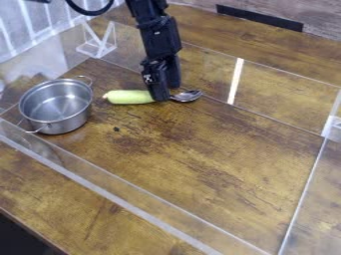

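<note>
The black gripper reaches down from the top of the view to the pale yellow-green handle of a spoon on the wooden table. Its fingertips are at the handle's right end, beside the metal bowl of the spoon that lies just to the right. Whether the fingers are closed on anything cannot be made out. A steel pot with two handles stands to the left.
Clear plastic walls border the work area on the left, back and right, with a white strip near the back. The middle and front of the wooden table are clear.
</note>
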